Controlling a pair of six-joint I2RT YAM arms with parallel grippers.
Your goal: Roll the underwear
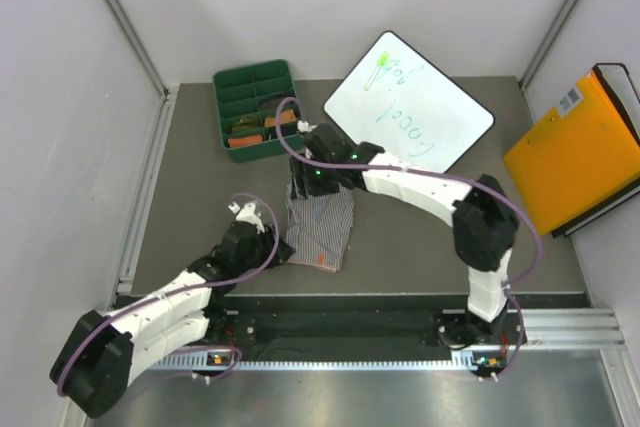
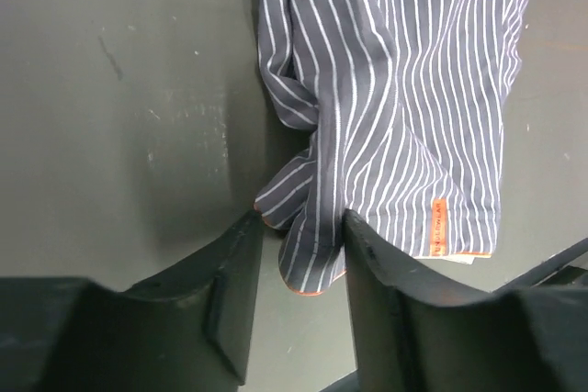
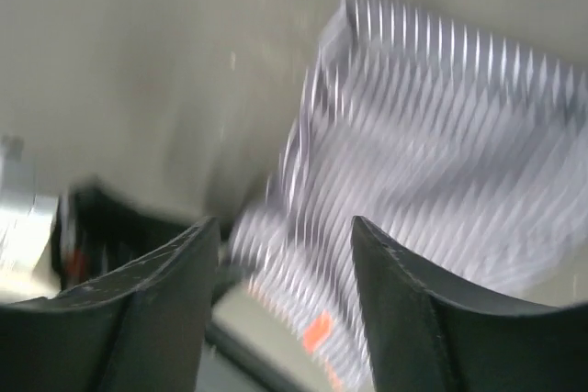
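Observation:
The underwear is a dark grey cloth with white stripes (image 1: pixel 320 230), spread on the table with an orange label on its near edge. At its near left corner is my left gripper (image 1: pixel 283 250). In the left wrist view, a bunched fold of the underwear (image 2: pixel 317 218) lies between the left fingertips, which stand part way apart; whether they grip it cannot be told. My right gripper (image 1: pixel 312 185) hovers at the cloth's far left part and hides some of it. The right wrist view is blurred, with the right fingers (image 3: pixel 188 268) apart above the striped underwear (image 3: pixel 432 153).
A green divided box (image 1: pixel 232 97) holding several folded items stands behind the cloth. The right arm passes in front of a whiteboard (image 1: pixel 410 97). An orange binder (image 1: pixel 570 152) stands at the right. Bare table lies left and right of the cloth.

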